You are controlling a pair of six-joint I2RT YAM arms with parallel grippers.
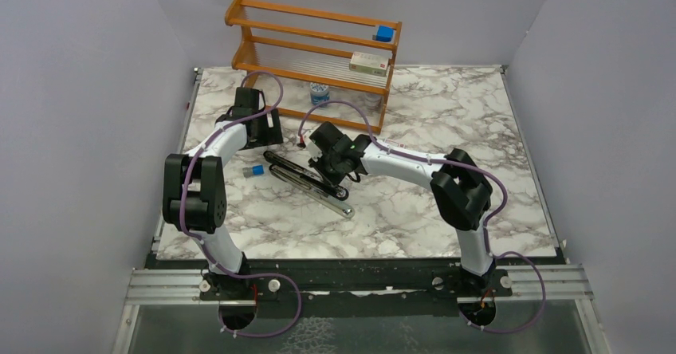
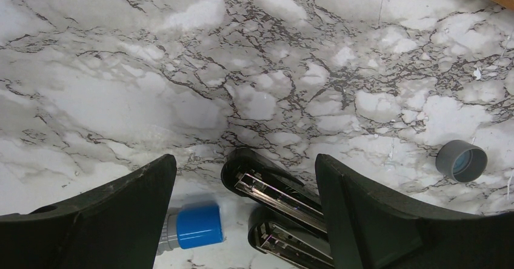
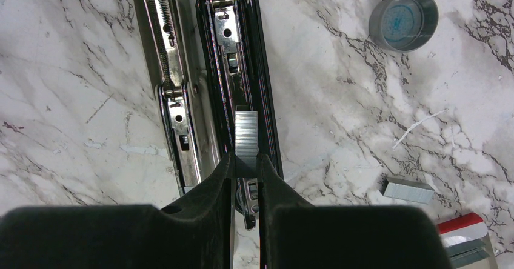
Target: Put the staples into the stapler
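Two staplers lie opened, a black one point(image 1: 283, 160) alongside a grey-backed one point(image 1: 337, 206). In the right wrist view my right gripper is shut on a silver staple strip point(image 3: 246, 132). That strip is right over the black stapler's metal channel point(image 3: 231, 63), roughly in line with it; whether it rests inside cannot be told. My left gripper stands open, apart from the staplers, with nothing held; one end of each stapler point(image 2: 243, 163) shows on the table between its fingers.
A blue-capped cylinder point(image 1: 253, 171) lies left of the staplers. A grey cup point(image 3: 403, 22), a loose staple strip point(image 3: 409, 191) and a red-edged box point(image 3: 465, 239) lie near the right gripper. Behind is a wooden rack point(image 1: 319, 75); the table's right side is clear.
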